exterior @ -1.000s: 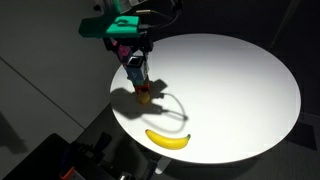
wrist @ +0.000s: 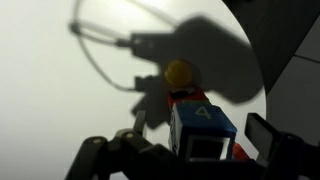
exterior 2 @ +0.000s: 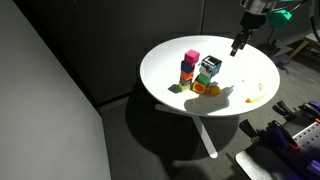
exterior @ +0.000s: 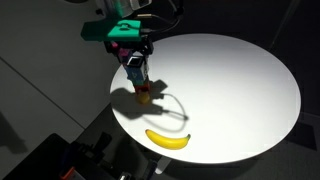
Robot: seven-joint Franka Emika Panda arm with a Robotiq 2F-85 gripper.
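Observation:
My gripper is open in the wrist view. A dark blue block marked with a 4 shows between its finger tips in that picture, with nothing clasped. From exterior view 2, the gripper appears up and to the right of the dark block with a white face, with a visible gap. That block sits on top of a green and orange pile. Left of it stands a taller stack with a pink top block. In exterior view 1 the arm partly hides the stacks, and the gripper is over them.
A yellow banana lies near the rim of the round white table. A small round yellow piece is beside the blocks. Much of the tabletop away from the blocks is bare.
The green-marked arm has shifted very slightly above the blocks over the last second. Blocks and banana look unmoved.

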